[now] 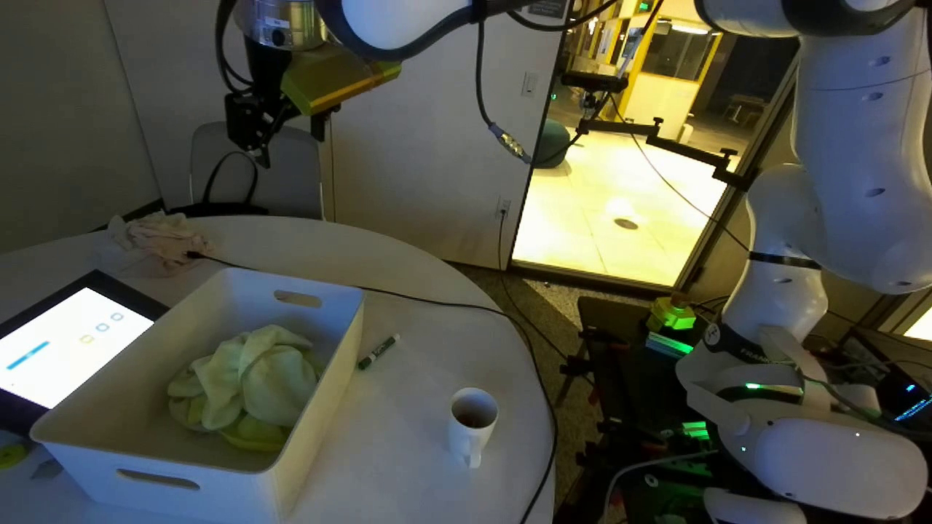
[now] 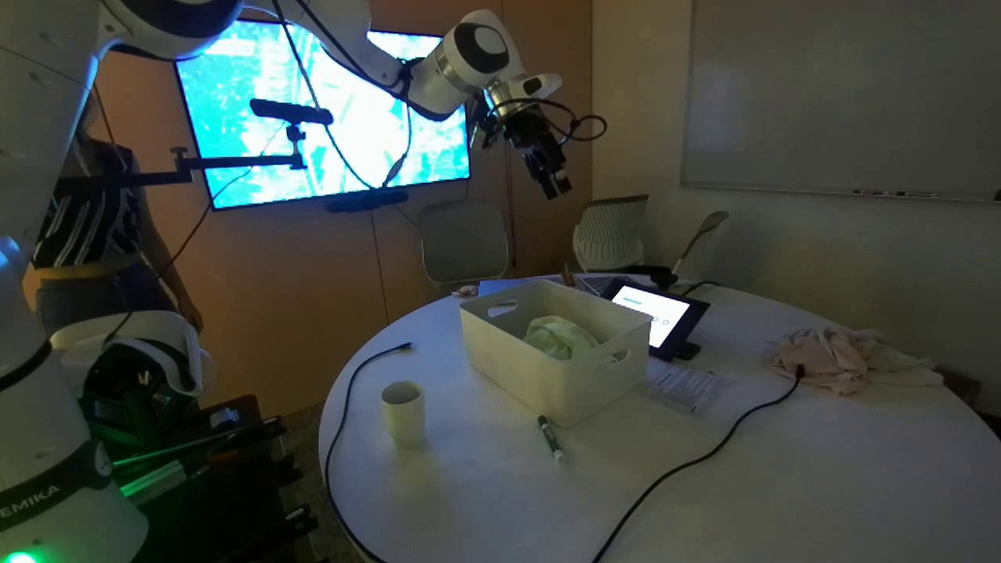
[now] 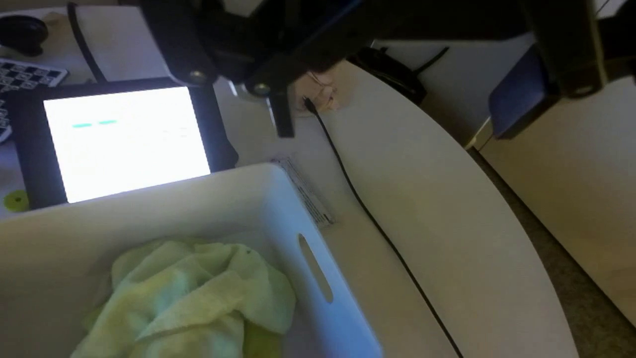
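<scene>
Rumpled pale green cloth [image 1: 262,380] lies in a heap on the floor of the white bin [image 1: 336,375], with a darker yellow-green part showing beneath it. In the wrist view the same cloth [image 3: 197,298] sits below the bin's rim. High over the table, clear of the bin, my gripper [image 1: 290,148] stands open and empty. Its fingers [image 3: 283,113] are spread wide in the wrist view, with table and background between them. At the table's far side rests a bunched pinkish cloth [image 2: 826,356], apart from the bin.
A white mug [image 1: 473,423] and a green marker [image 1: 378,352] are beside the bin. The lit tablet [image 3: 128,143] stands close to the bin's other side. A black cable [image 3: 381,229] crosses the table. Bare tabletop [image 2: 788,488] lies toward the front right.
</scene>
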